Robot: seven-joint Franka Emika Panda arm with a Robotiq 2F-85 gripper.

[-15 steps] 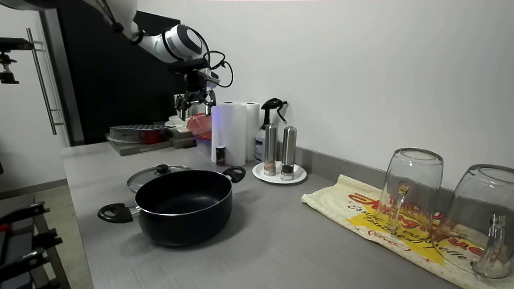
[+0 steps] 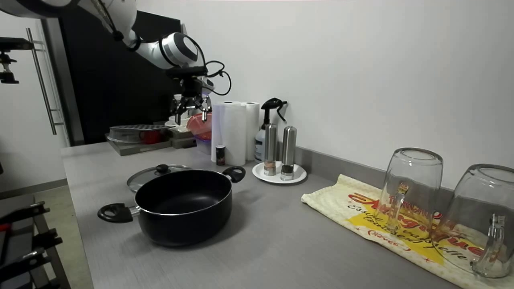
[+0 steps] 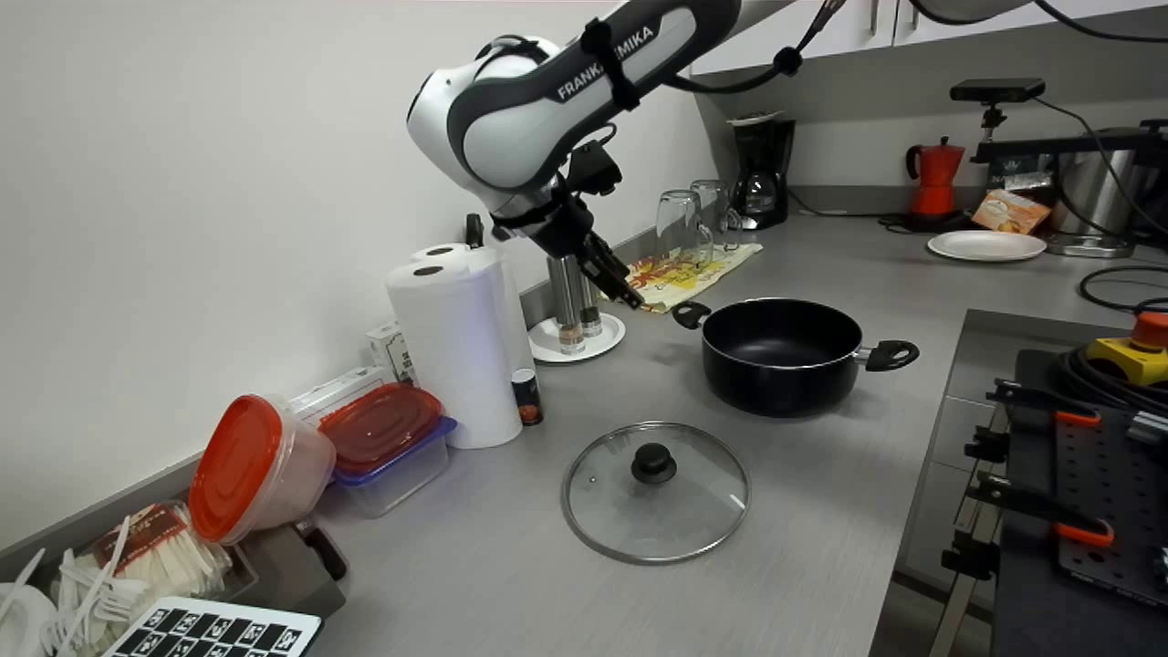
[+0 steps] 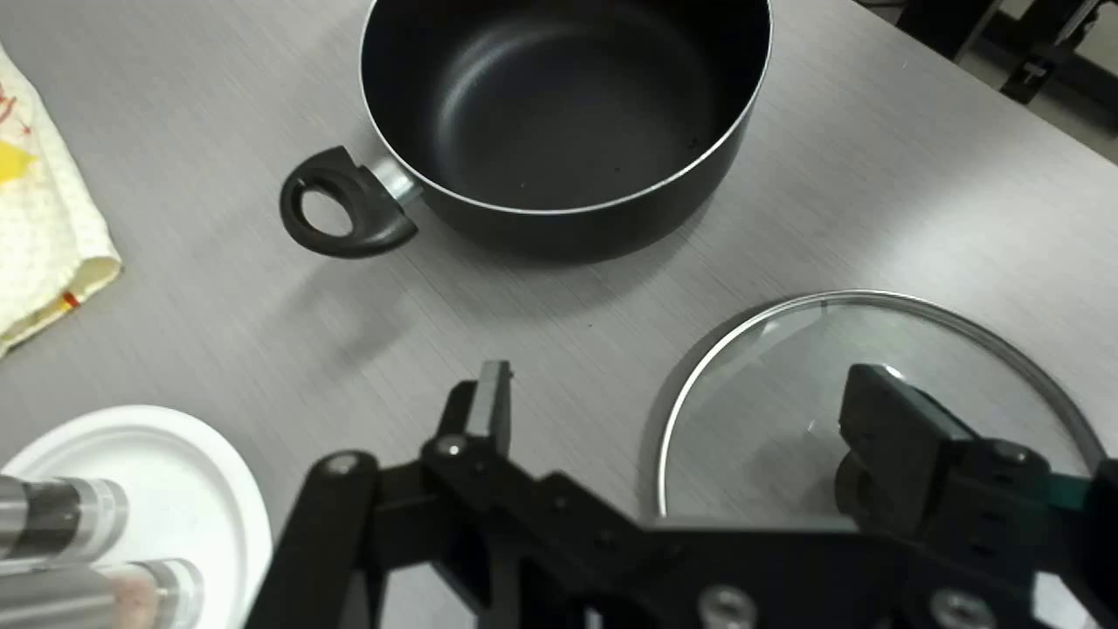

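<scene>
Up in the air over the counter, my gripper (image 2: 191, 119) stands open, its two fingers wide apart with nothing between them. A black pot (image 3: 780, 367) with two loop handles sits uncovered on the counter; its inside looks empty. Beside it lies a round glass lid (image 3: 657, 515) with a black knob (image 3: 653, 462), flat on the counter. From the wrist view, the right finger (image 4: 891, 451) partly covers the lid and its knob, while the left finger (image 4: 489, 409) appears over bare counter. The gripper touches neither pot nor lid.
Two steel grinders (image 2: 288, 153) stand on a white plate (image 2: 280, 177) by the wall. Paper towel rolls (image 3: 454, 345), a small dark shaker (image 3: 526, 396) and red-lidded containers (image 3: 263, 465) line the wall. Glass mugs (image 2: 409, 190) rest upside down on a printed cloth (image 2: 344, 192).
The gripper and forearm have come down slightly and shifted a little to the left in exterior view 1. Pot, lid and the other objects have stayed in place.
</scene>
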